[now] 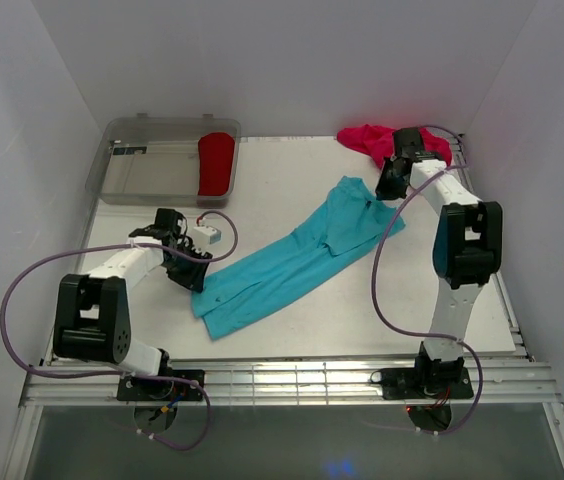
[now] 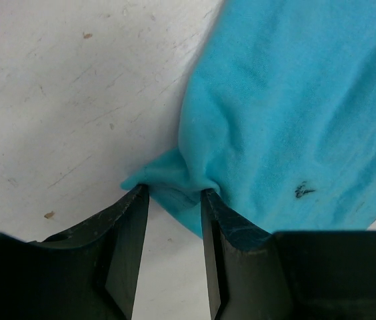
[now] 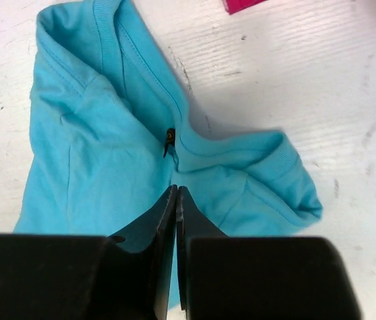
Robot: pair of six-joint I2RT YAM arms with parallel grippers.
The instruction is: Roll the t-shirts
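A turquoise t-shirt [image 1: 292, 260] lies folded long and flat, diagonally across the table. My left gripper is at its lower-left end, part open, with a small pinched-up corner of cloth between and just ahead of its fingertips. At the upper-right end my right gripper is shut and sits over the shirt [image 3: 88, 153]; whether cloth is caught between its fingertips is hard to tell.
A crumpled pink cloth [image 1: 367, 140] lies at the back right, beside the right arm. A clear plastic bin [image 1: 127, 185] holding a red roll [image 1: 214, 163] stands at the back left. Bare table surrounds the shirt.
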